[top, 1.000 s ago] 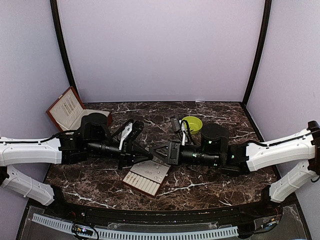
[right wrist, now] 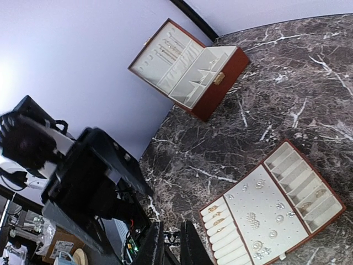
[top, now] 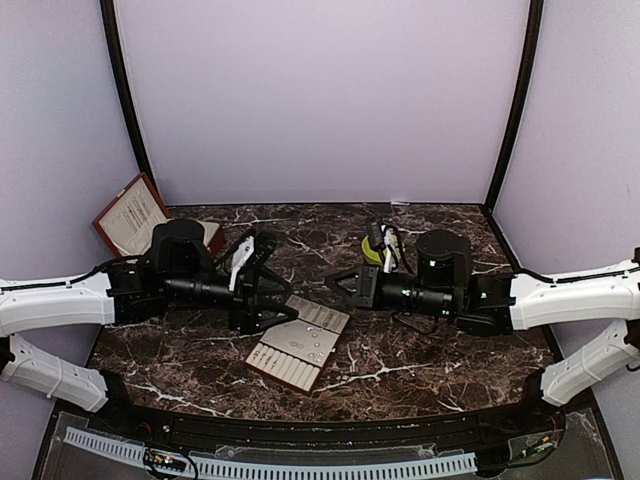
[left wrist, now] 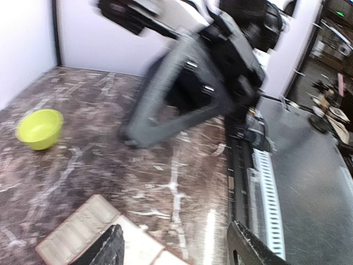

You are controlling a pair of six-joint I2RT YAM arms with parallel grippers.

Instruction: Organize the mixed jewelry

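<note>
A jewelry tray lies open on the marble table, with a studded middle pad, ring rolls and compartments holding small gold and silver pieces. At back left stands an open wooden jewelry box with chains in its lid. My left gripper hovers over the tray's left part, open, nothing visible between its fingers. To its right, my right gripper is above the table near the tray's upper right, part open; in its own wrist view its fingers sit close at the bottom edge, with a small shiny piece of jewelry held between them.
A yellow-green bowl stands at the back right, partly hidden by the right arm in the top view. Bare marble surrounds the tray. Walls bound the back and sides.
Both grippers have moved apart: the left one slightly left and toward the back, the right one rightward and toward the back, exposing more of the tray. The left gripper's fingers appear wider apart.
</note>
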